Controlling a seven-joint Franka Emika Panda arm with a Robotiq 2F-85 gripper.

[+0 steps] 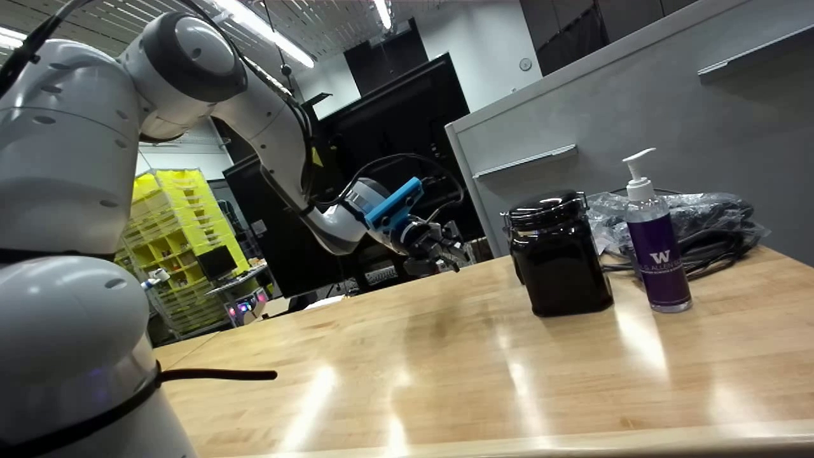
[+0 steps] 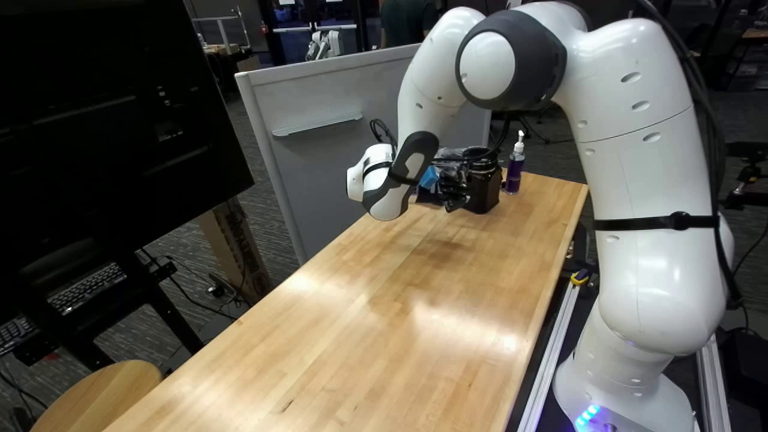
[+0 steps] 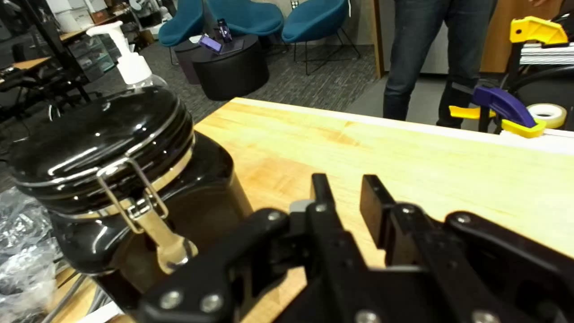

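A glossy black jar with a wire clasp stands upright on the table, its lid down. In the wrist view the jar fills the left side, the metal clasp facing the camera. My gripper is beside it, to its right in that view, the fingers partly spread and nothing between them but bare tabletop. In exterior view 1 the gripper hangs above the table, left of the jar and apart from it. Exterior view 2 shows the gripper in front of the jar, small and dark.
Beside the jar stands a purple pump bottle. Behind them lies a plastic-wrapped bundle of cables, with a grey partition at the back. Most of the wooden tabletop is clear.
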